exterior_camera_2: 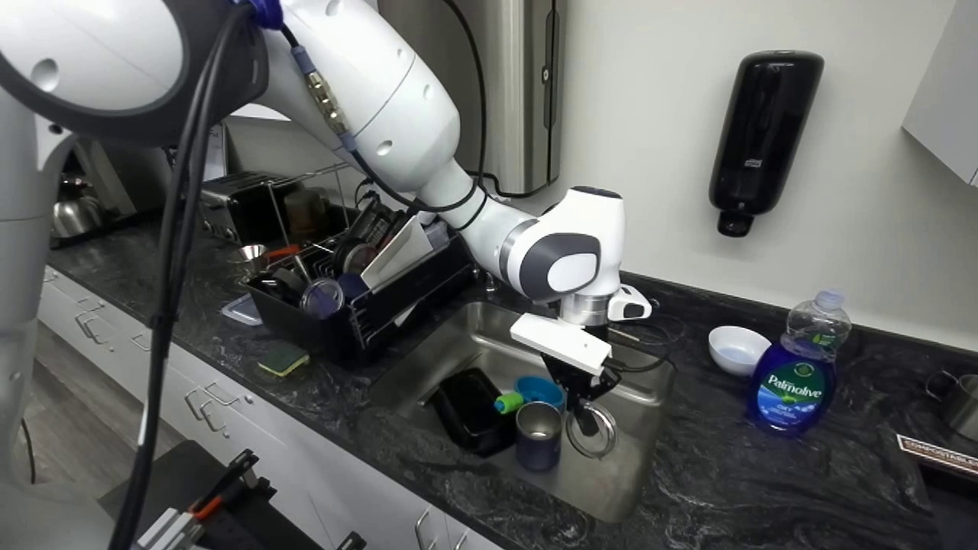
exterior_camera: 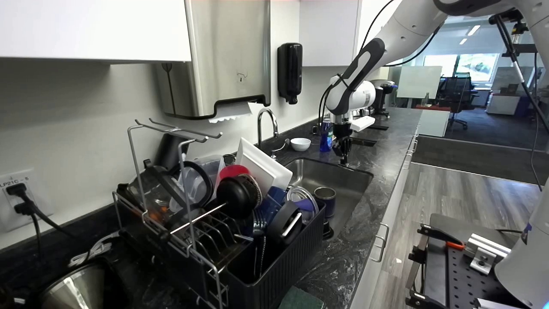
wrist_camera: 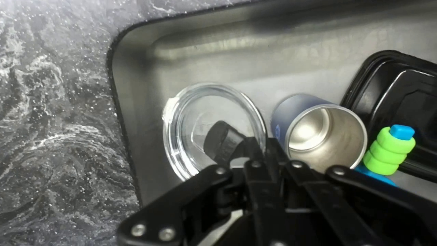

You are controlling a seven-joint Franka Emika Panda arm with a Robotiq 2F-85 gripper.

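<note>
A clear round lid [wrist_camera: 192, 135] with a black tab [wrist_camera: 223, 141] hangs from my gripper, which is shut on it near its rim. In exterior view 2 the gripper [exterior_camera_2: 587, 417] points down, with the lid [exterior_camera_2: 602, 451] tilted beneath it over the right part of the sink [exterior_camera_2: 633, 477]. Seen from exterior view 1, the gripper [exterior_camera: 343, 154] is above the sink's far end. The fingers partly hide the lid's near edge. Beside the lid in the wrist view stands a dark blue metal tumbler [wrist_camera: 323, 135], empty inside.
In the sink also lie a black container [exterior_camera_2: 472, 412] and a blue item [exterior_camera_2: 541, 389] with a green-and-blue piece [exterior_camera_2: 509, 402]. A full dish rack [exterior_camera: 278, 247] stands beside the sink. A white bowl [exterior_camera_2: 738, 348] and soap bottle [exterior_camera_2: 795, 385] occupy the back counter.
</note>
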